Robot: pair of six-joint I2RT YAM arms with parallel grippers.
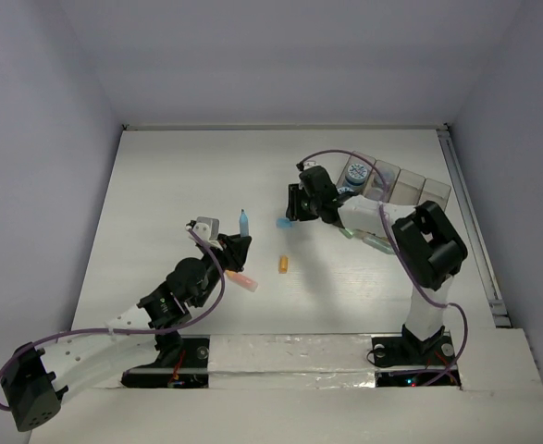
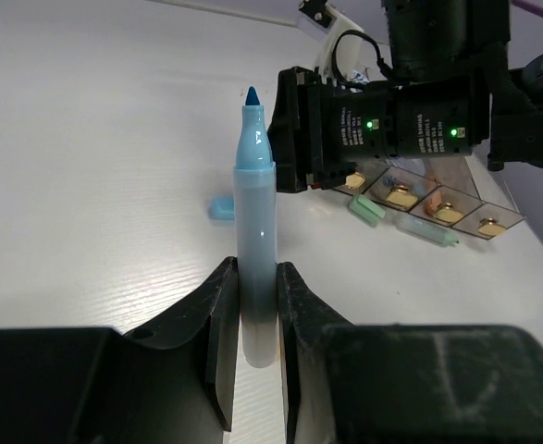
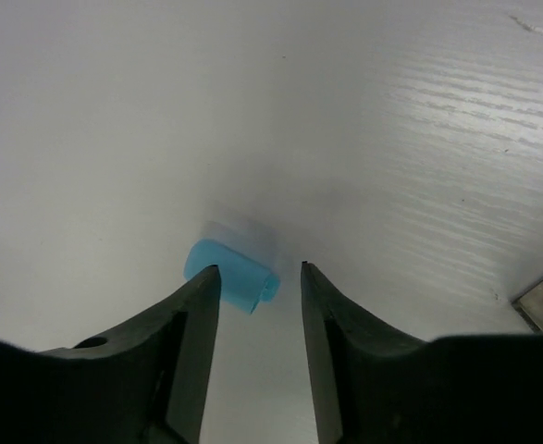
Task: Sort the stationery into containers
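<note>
My left gripper is shut on a light-blue marker [image 2: 257, 213], held upright with its dark tip bare and pointing up. On the table lies a small blue cap [image 3: 232, 274]. My right gripper hovers over it, part open, with the cap below and nearer the left finger, not gripped. The orange cap [image 1: 283, 265] and a pink marker [image 1: 243, 281] lie on the table near the left gripper. At the back right stands the divided container [image 1: 407, 188], partly covered by the right arm in the top view.
A green cap [image 2: 367, 209] and a pale green marker [image 2: 426, 229] lie just in front of the container. Round blue-and-white items [image 1: 356, 173] sit in its left compartment. The left and back table is otherwise clear.
</note>
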